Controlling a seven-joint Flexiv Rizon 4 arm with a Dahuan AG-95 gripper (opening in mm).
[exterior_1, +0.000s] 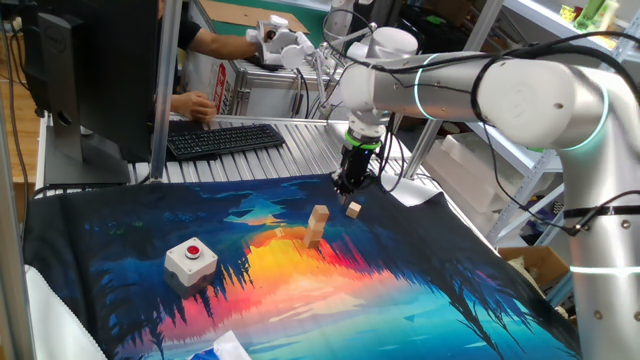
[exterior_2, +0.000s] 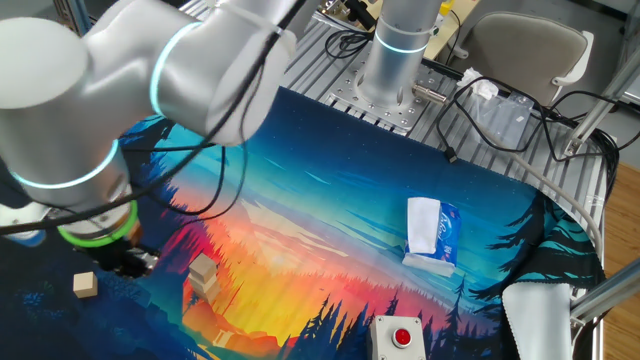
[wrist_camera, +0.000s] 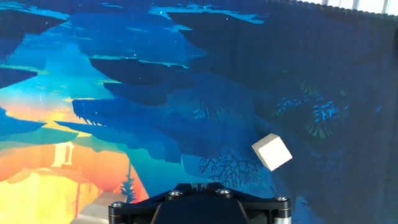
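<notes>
A lone wooden cube (exterior_1: 353, 210) lies on the dark part of the printed mat; the wrist view has this cube (wrist_camera: 272, 152) right of centre. Several wooden blocks form an upright stack (exterior_1: 316, 228) on the mat's orange part, and exterior view 2 shows the stack (exterior_2: 203, 277) from above. My gripper (exterior_1: 343, 194) points down over the mat near the lone cube, apart from it. In exterior view 2 the gripper (exterior_2: 140, 266) lies between the cube and the stack. Its fingertips meet in the middle in the wrist view, so it looks closed, with no block visible between them.
A white box with a red button (exterior_1: 191, 262) and a blue-and-white tissue packet (exterior_2: 433, 236) rest on the mat. Beyond the mat are a keyboard (exterior_1: 224, 141) and a monitor (exterior_1: 95, 90). Cables hang along the arm. A person's hand (exterior_1: 194, 106) shows behind.
</notes>
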